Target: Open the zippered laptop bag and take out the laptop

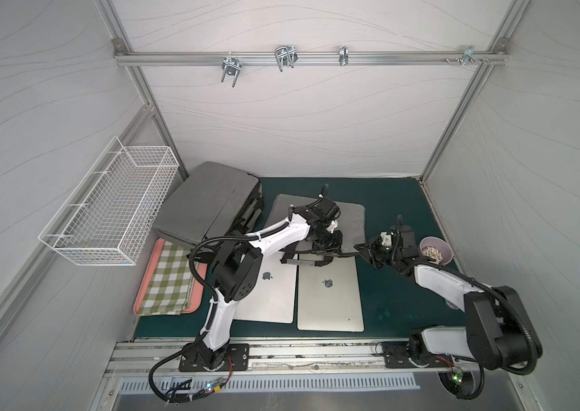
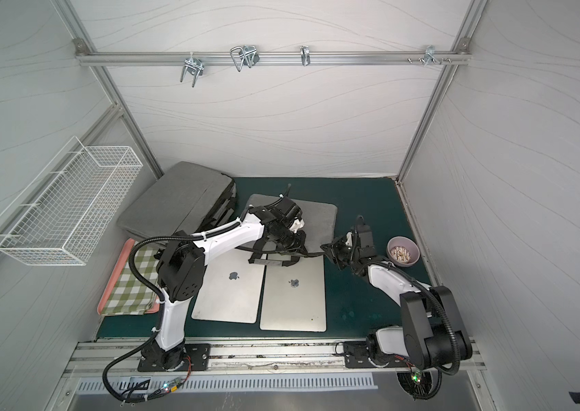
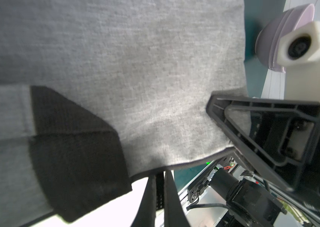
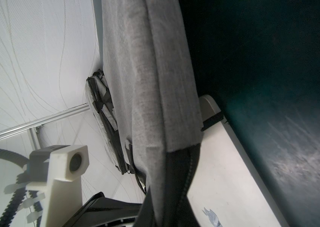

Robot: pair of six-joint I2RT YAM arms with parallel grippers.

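Note:
The grey laptop bag (image 1: 351, 219) lies flat behind two silver laptops, the left one (image 1: 262, 294) and the right one (image 1: 329, 304). Its dark zippered edge (image 3: 190, 162) runs along the front in the left wrist view. My left gripper is shut at that edge; a dark strip shows by its fingertips, but I cannot tell whether it is pinched. Over at the front right corner, my right gripper is shut on the bag's dark side panel (image 4: 180, 166). The bag's zipper pull is hidden, and no opening shows.
A larger grey case (image 1: 204, 198) stands at the back left, near a pink tray (image 1: 197, 298) with a checked cloth (image 1: 166, 281). A bowl (image 1: 444, 250) sits close behind the right arm. Green table is otherwise bare behind and right of the bag.

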